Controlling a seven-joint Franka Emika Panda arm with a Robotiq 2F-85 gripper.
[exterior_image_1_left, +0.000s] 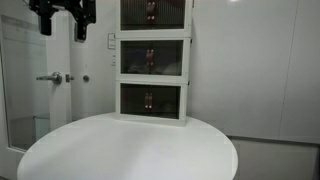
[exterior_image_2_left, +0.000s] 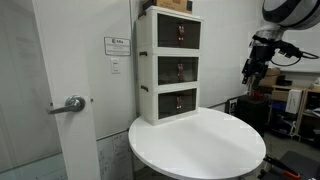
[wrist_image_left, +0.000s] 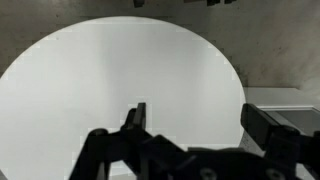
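Note:
My gripper (exterior_image_1_left: 62, 27) hangs in the air at the upper left of exterior view 1, its two dark fingers wide apart. In exterior view 2 the arm reaches in from the right, with the gripper (exterior_image_2_left: 252, 74) above the right side of the round white table (exterior_image_2_left: 196, 142). From the wrist, the open gripper is over the bare tabletop (wrist_image_left: 150, 70), and nothing shows between its fingers. Against the table's back edge rises a stack of white-framed cabinets (exterior_image_1_left: 153, 34) with dark doors and small reddish handles. All visible doors appear shut.
A box (exterior_image_2_left: 172, 4) rests on top of the stack. To the left is a door with a metal handle (exterior_image_2_left: 68, 105). Shelves with assorted items (exterior_image_2_left: 292, 103) stand at the far right. The tabletop in front of the cabinets is free.

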